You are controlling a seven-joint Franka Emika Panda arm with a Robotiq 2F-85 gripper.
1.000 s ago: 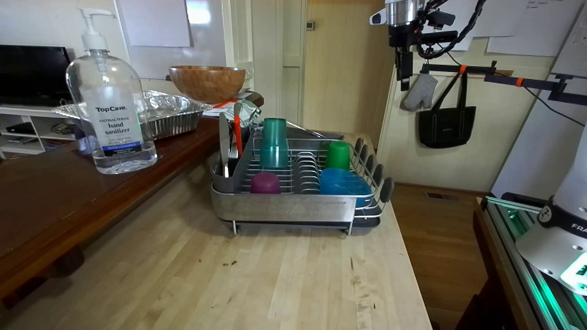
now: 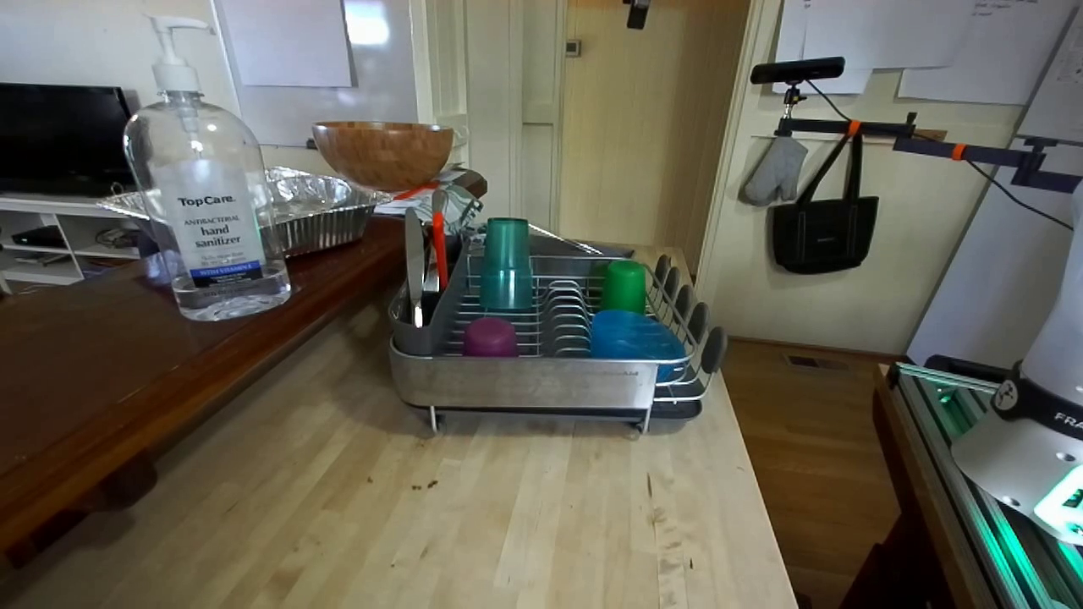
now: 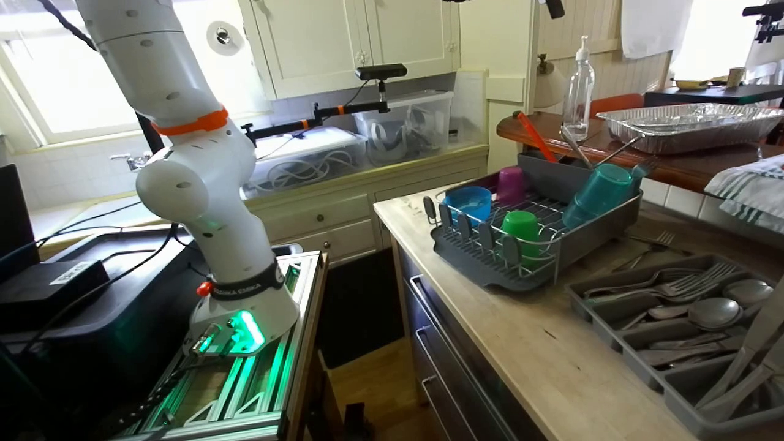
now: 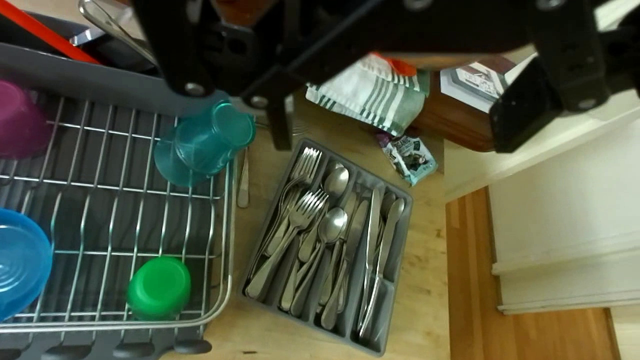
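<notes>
In the wrist view my gripper stands open, its black fingers (image 4: pixel 279 123) wide apart with nothing between them. It hangs high above the counter, and only a dark tip shows at the top edge of both exterior views. Below it lies a grey cutlery tray (image 4: pixel 403 255) with forks, spoons and knives. The dish rack (image 3: pixel 630 213) beside the tray holds a tilted teal cup (image 3: pixel 599 192), a green cup (image 3: pixel 521 226), a blue bowl (image 3: pixel 468 202) and a purple cup (image 3: pixel 510 185).
Loose cutlery (image 4: pixel 243 183) lies between rack and tray. A small snack packet (image 4: pixel 412 159) and a striped towel (image 4: pixel 366 90) are beyond the tray. Utensils stand in the rack's holder. The raised brown ledge bears a sanitizer bottle (image 2: pixel 211 218) and foil pan (image 3: pixel 691 128). Bare counter (image 2: pixel 528 507) lies in front of the rack.
In exterior view 1 the gripper has moved left and up from the upper right; only its tip remains at the top edge. The rack and its dishes look unchanged.
</notes>
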